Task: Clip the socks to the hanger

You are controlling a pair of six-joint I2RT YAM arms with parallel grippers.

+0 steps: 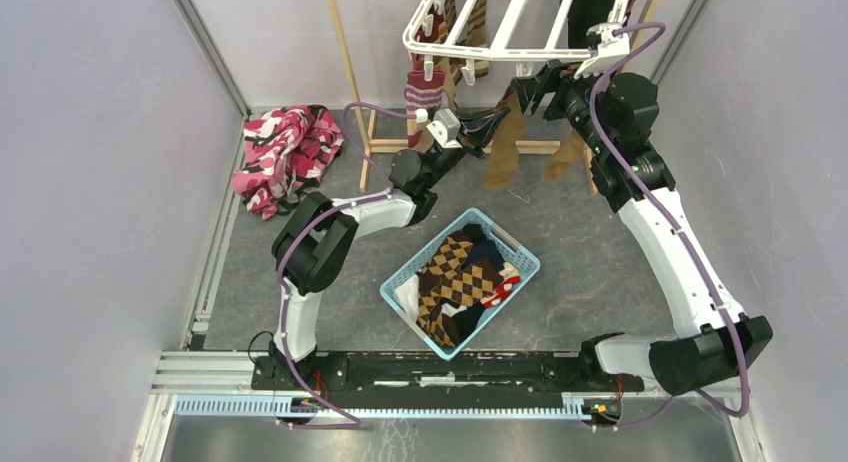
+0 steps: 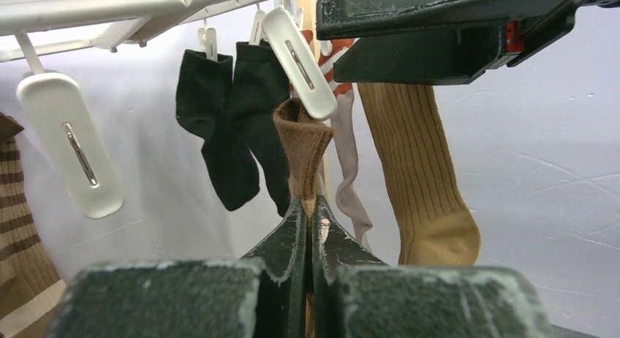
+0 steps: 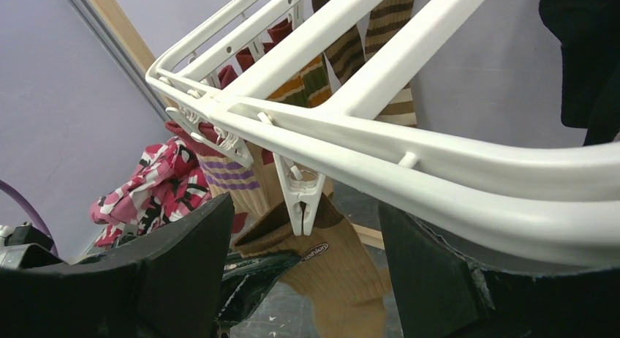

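A brown ribbed sock [image 3: 343, 254] hangs below the front rail of the white hanger [image 1: 500, 54]. My left gripper is shut on this sock a little under its cuff. One white clip [image 3: 300, 203] reaches down to the cuff, its tips looking closed; whether it pinches the fabric I cannot tell. On either side of that clip, in the right wrist view, stand the fingers [image 3: 183, 257] of my right gripper [image 1: 530, 88], part open and with a gap to it. The right gripper's fingers also show at upper right in the left wrist view.
Other socks, such as a dark pair [image 2: 234, 126] and another brown one [image 2: 417, 170], hang from the hanger. An empty clip [image 2: 73, 144] dangles nearby. On the floor are a blue basket [image 1: 402, 320] of socks and a pink patterned cloth [image 1: 285, 157].
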